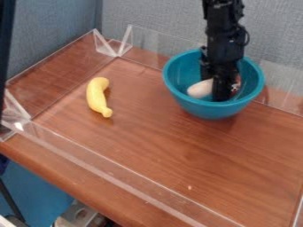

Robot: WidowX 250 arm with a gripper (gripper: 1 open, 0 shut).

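Note:
My black gripper (221, 75) reaches down into a blue bowl (194, 102) at the back right of the wooden surface. It is shut on a pale white oblong object (201, 89), low inside the bowl and partly hidden by the fingers and the near rim. A yellow banana-like object (98, 96) lies on the wood to the left of the bowl.
Clear plastic walls border the wooden surface (166, 168) at the back, left and front. Grey padded panels stand behind. The front and middle of the surface are free.

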